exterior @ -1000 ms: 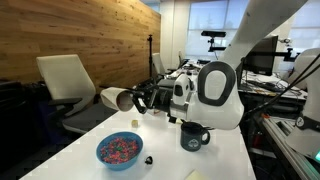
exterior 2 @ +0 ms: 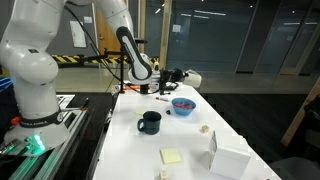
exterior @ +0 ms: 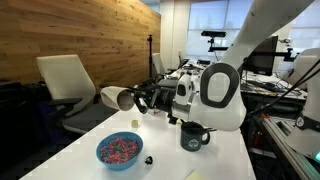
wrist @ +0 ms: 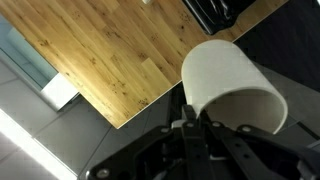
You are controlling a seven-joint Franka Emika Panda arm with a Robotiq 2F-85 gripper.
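My gripper [exterior: 138,94] is shut on a white cup [exterior: 116,98], held up in the air with its open mouth facing sideways. In exterior view 2 the cup [exterior 2: 194,80] sticks out beyond the gripper, high above the table. The wrist view shows the pale cup [wrist: 222,72] large on the right, its round opening towards the lower right. Below and close to the cup, a blue bowl [exterior: 118,164] stands on the white table with small red pieces in it. Whether the cup contains anything cannot be seen.
A dark mug [exterior: 193,138] stands under the arm, right of the bowl. A white box [exterior 2: 229,158] and a yellow note [exterior 2: 171,156] lie elsewhere on the table. A small black object [exterior: 149,160] is beside the bowl. An office chair [exterior: 66,82] stands behind.
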